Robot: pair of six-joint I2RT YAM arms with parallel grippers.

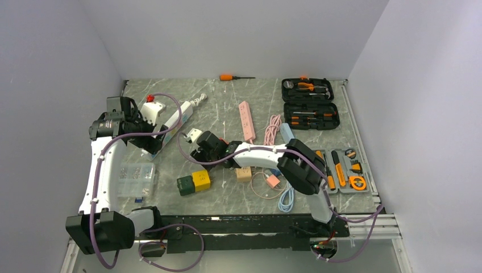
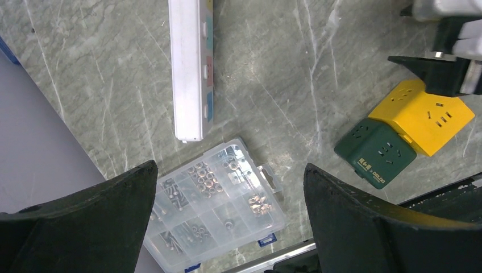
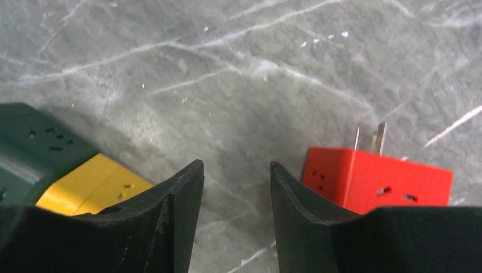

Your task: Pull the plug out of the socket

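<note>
A red plug adapter (image 3: 386, 182) with upright metal prongs lies under my right gripper, just right of its fingertips in the right wrist view; the fingers are partly open with only bare table between them. A yellow adapter (image 2: 423, 111) and a dark green one (image 2: 375, 153) sit together toward the front. My left gripper hangs open at the left, above a clear box of small parts (image 2: 221, 216).
A white power strip (image 2: 190, 74) lies at the left. Pink strip (image 1: 246, 119), beige block (image 1: 244, 175), cables and tool cases (image 1: 310, 119) fill the right. An orange screwdriver (image 1: 227, 77) lies at the back.
</note>
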